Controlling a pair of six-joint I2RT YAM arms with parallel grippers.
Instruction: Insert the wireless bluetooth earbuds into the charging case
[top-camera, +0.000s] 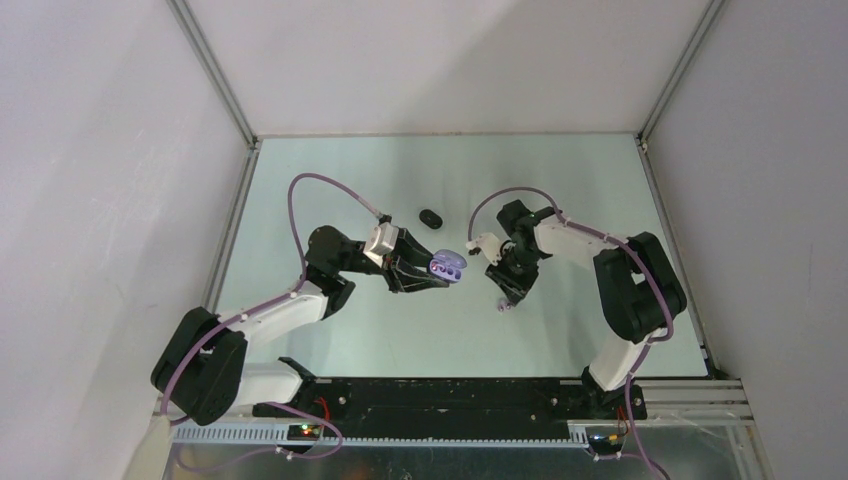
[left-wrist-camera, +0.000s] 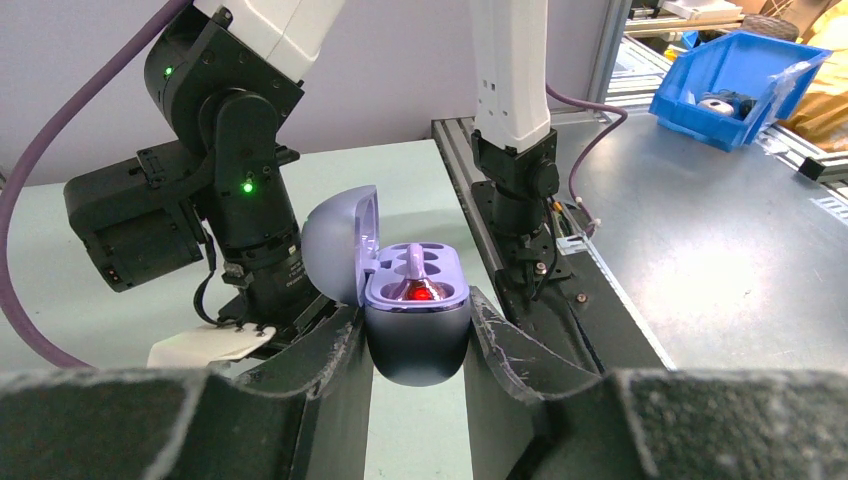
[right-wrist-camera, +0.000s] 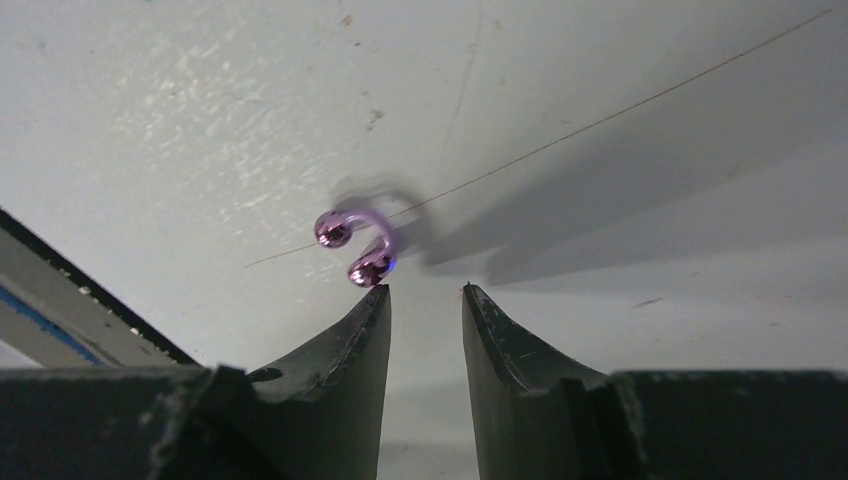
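Observation:
The lilac charging case (left-wrist-camera: 416, 335) is gripped between the fingers of my left gripper, its lid (left-wrist-camera: 335, 245) raised. Inside it are several openings and a glowing red light (left-wrist-camera: 420, 294); in the top view the case (top-camera: 446, 270) is held over the mid table. A purple C-shaped earbud (right-wrist-camera: 375, 225) with two shiny round ends lies on the white surface. My right gripper is partly open, with a gap between its fingertips and nothing in it. The earbud shows up and left of that gap, close to the left fingertip.
A small black oval object (top-camera: 430, 218) rests toward the back of the table (top-camera: 400, 340). Cables loop over both arms. The front middle of the table is clear.

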